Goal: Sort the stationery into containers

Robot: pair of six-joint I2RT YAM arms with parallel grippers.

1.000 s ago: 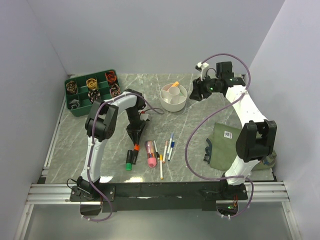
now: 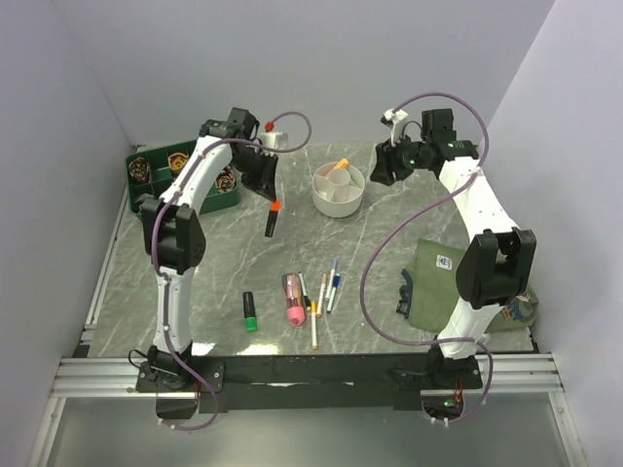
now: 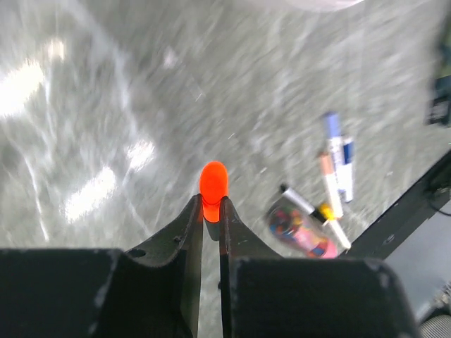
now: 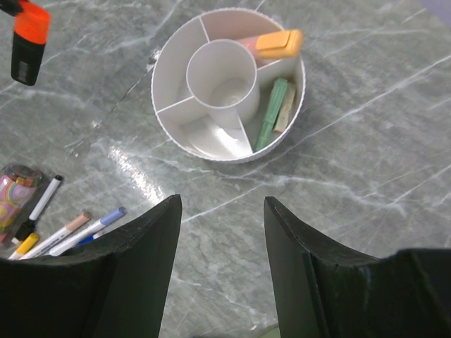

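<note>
A black marker with an orange end [image 2: 273,219] hangs from my left gripper [image 2: 272,197], whose fingers close on the orange part in the left wrist view; the marker [image 3: 213,184] is raised clear of the table. White round container [image 2: 338,190] stands at the back middle, divided into compartments with a central cup; an orange-topped item [image 4: 278,44] and a green piece [image 4: 271,113] sit in it. My right gripper is open and empty, to the right of that container. On the table lie a green-ended black marker [image 2: 249,311], a clear pink-ended pouch [image 2: 294,300] and several pens [image 2: 322,293].
At the back left is a green divided tray [image 2: 156,216] with several rolled items, partly under the left arm. A green cloth bag [image 2: 438,287] lies at the right, with a dark object [image 2: 404,294] beside it. Bare table lies around the white container.
My left gripper has carried the orange-ended marker up and toward the back, away from beside the green-ended marker. The right arm has shifted only slightly.
</note>
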